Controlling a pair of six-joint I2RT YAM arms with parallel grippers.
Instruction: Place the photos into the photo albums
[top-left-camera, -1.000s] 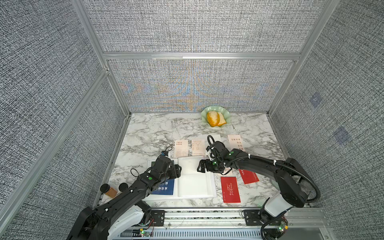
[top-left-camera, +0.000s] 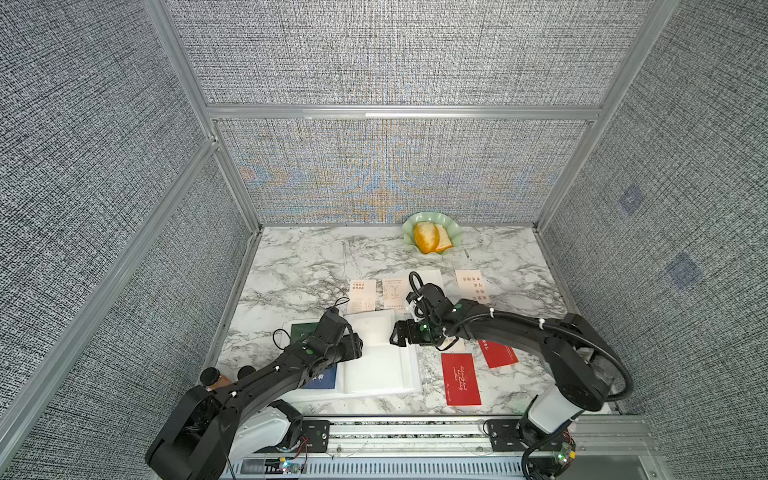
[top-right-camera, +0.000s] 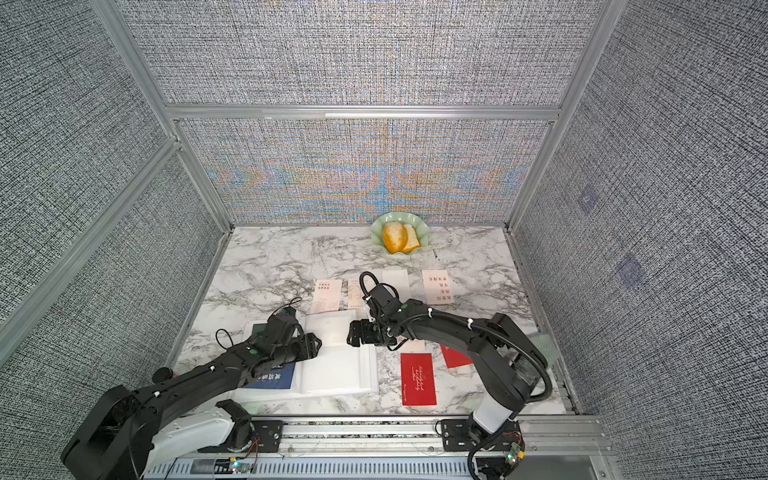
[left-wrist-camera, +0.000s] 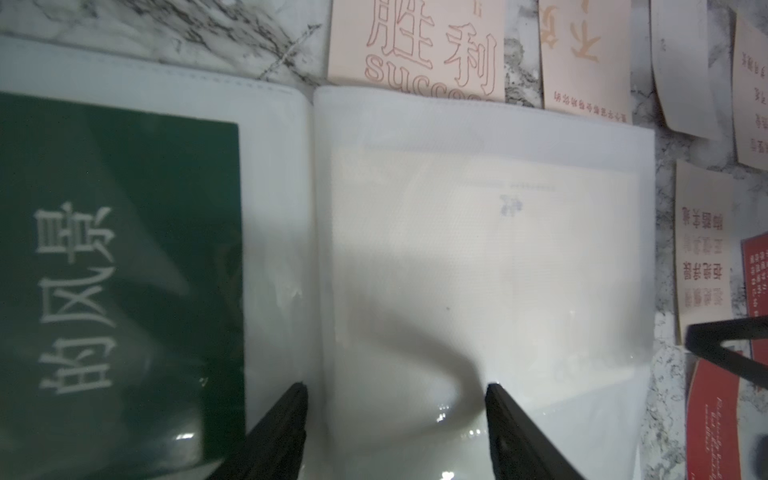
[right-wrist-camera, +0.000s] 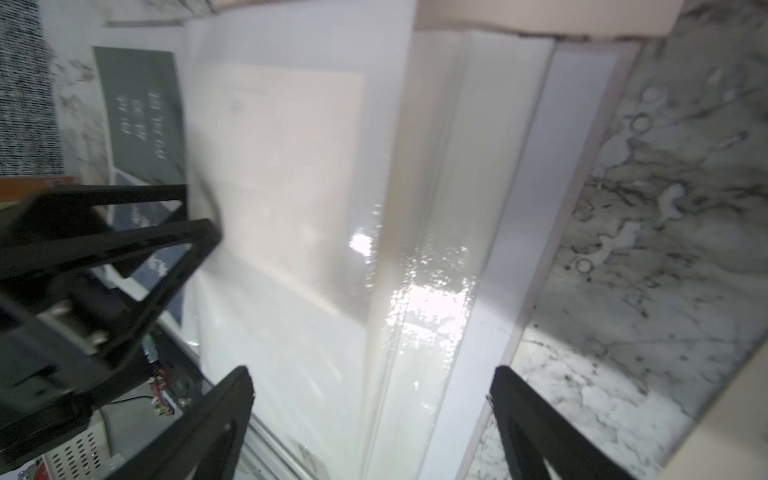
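Observation:
An open album lies at the table's front, with a white right page (top-left-camera: 376, 372) and, on the left, green (left-wrist-camera: 128, 176) and blue (top-right-camera: 272, 380) cards under clear sleeves. My left gripper is part open over the white page near the spine, nothing visible between its fingertips. My right gripper stands open over the album's layered right edge, nothing seen held. Loose photo cards lie around: pink ones (top-left-camera: 362, 292) behind the album, red ones (top-left-camera: 460, 377) to its right.
A green scalloped bowl (top-left-camera: 432, 220) with bread stands at the back. Bare marble (top-left-camera: 296, 264) is free at the back left. Dark-lidded containers (top-left-camera: 209, 376) sit at the left front.
The album has slid a little to the left over the last second. The left arm has shifted slightly; the right gripper has moved a little leftward.

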